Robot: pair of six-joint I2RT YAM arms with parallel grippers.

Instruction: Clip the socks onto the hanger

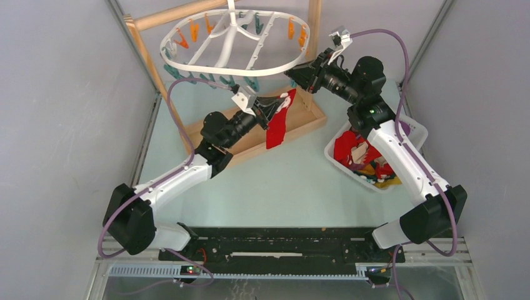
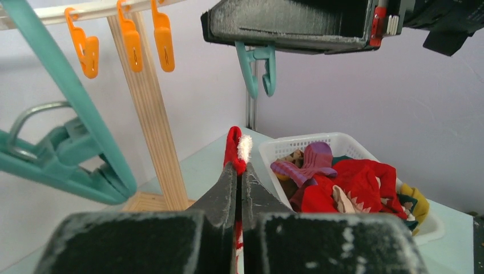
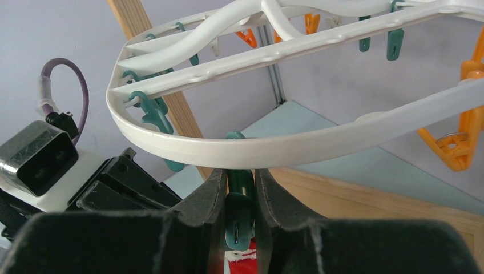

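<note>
A red sock with white patches (image 1: 277,125) dangles below the white hanger (image 1: 234,70). My left gripper is shut on the sock's upper edge, with a short red and white piece (image 2: 233,147) standing above its fingertips. At the hanger's right end, my right gripper is shut on a teal clip (image 3: 239,220). In the left wrist view that clip's two legs (image 2: 269,77) point down and stand apart, above and slightly right of the sock. Sock and clip are not touching there. The sock's red and white part (image 3: 244,264) shows beneath the clip in the right wrist view.
Other teal clips (image 1: 251,82) line the hanger's front, one large (image 2: 63,148) close beside my left gripper. Orange clips (image 1: 194,31) hang farther back. A wooden stand (image 1: 315,115) carries the hanger. The white basket (image 1: 329,150) of socks stands right; the table's front is clear.
</note>
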